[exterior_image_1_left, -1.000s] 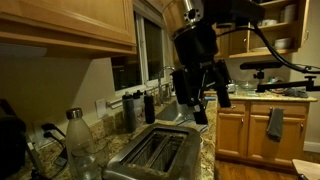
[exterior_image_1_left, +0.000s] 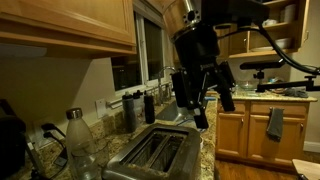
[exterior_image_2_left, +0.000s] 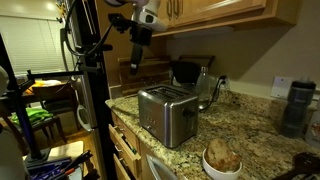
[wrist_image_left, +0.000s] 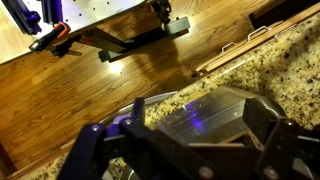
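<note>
My gripper (exterior_image_1_left: 214, 113) hangs in the air above a silver toaster (exterior_image_1_left: 152, 152), clear of it. Its two dark fingers stand wide apart in the wrist view, open, with nothing held between them. In exterior view 2 the toaster (exterior_image_2_left: 170, 115) stands upright near the counter's front edge, its slots facing up. Its shiny metal top (wrist_image_left: 205, 120) lies below the fingers in the wrist view, partly hidden by them. To the right of the toaster, a white bowl (exterior_image_2_left: 222, 171) holds a brown piece of what looks like bread (exterior_image_2_left: 222, 154).
A clear bottle (exterior_image_1_left: 80, 143) stands beside the toaster. Dark bottles (exterior_image_1_left: 149, 107) line the wall farther back, and a tall dark water bottle (exterior_image_2_left: 297, 108) stands at the right. Upper cabinets (exterior_image_1_left: 75, 20) overhang the counter. Speckled counter (exterior_image_2_left: 255, 135) lies bare behind the bowl.
In exterior view 1 my gripper has shifted very slightly to the right. The toaster and bottles have stayed in place.
</note>
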